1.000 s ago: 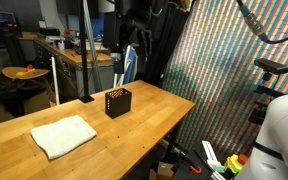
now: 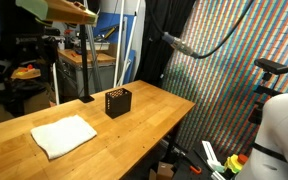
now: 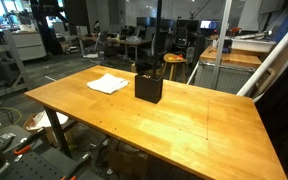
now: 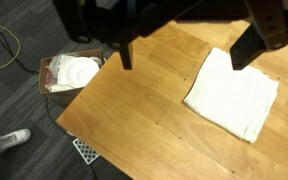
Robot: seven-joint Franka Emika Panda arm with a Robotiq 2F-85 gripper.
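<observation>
On the wooden table (image 2: 134, 140) lies a white cloth (image 2: 63, 135), spread flat. A black box with a perforated side (image 2: 118, 102) stands upright farther along the tabletop; exterior view 2 shows the same black box (image 3: 149, 88) to the right of the white cloth (image 3: 108, 83). High above the table is my gripper, seen in the wrist view with its dark fingers (image 4: 247, 50) wide apart and nothing between them. Below the gripper, the wrist view has the cloth (image 4: 232, 94) on the right. The black box is outside the wrist view.
A cardboard box (image 4: 72, 72) holding white items sits on the floor beside the table edge. Much of the tabletop (image 3: 204, 125) beyond the black box is bare. Cables and a metal plate (image 4: 85, 150) lie near the edge.
In exterior view 1 my arm has swung left, from above the black box to high over the cloth's side of the table. The cloth and the black box have stayed in place.
</observation>
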